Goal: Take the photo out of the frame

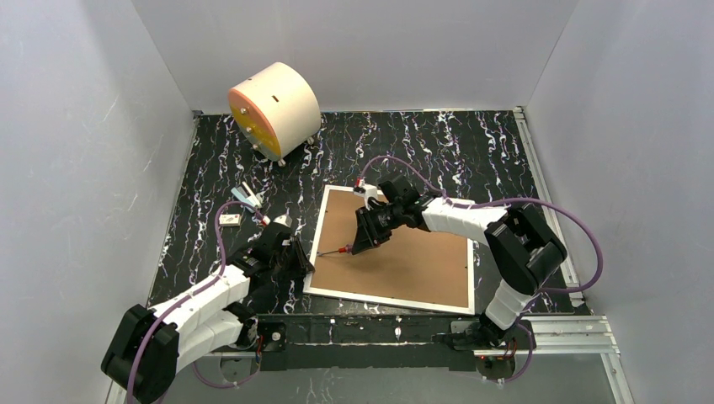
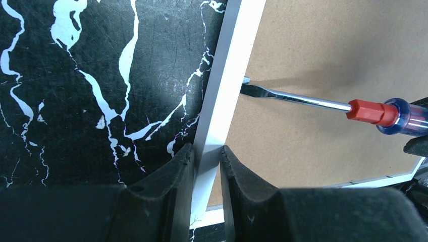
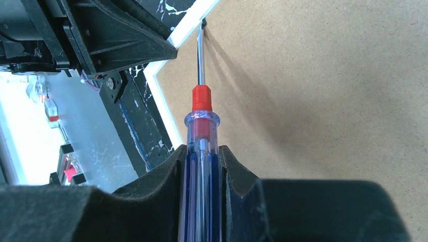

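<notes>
The white frame (image 1: pixel 387 300) lies with its brown backing board (image 1: pixel 404 269) facing up; no photo shows. My left gripper is shut on the frame's left rail (image 2: pixel 227 85), one finger on each side, near the front left corner. My right gripper is shut on the clear blue-and-red handle of a screwdriver (image 3: pixel 202 123). In the left wrist view the flat tip of the screwdriver (image 2: pixel 303 99) is at the inner edge of the left rail, close beside a small metal tab (image 2: pixel 246 79). Whether the tip touches that tab I cannot tell.
A cream drum-shaped object (image 1: pixel 282 105) with an orange face stands at the back left. On the left of the dark marbled table lie a small white block (image 1: pixel 230 220) and a blue-and-white item (image 1: pixel 247 196). The table's back right is clear.
</notes>
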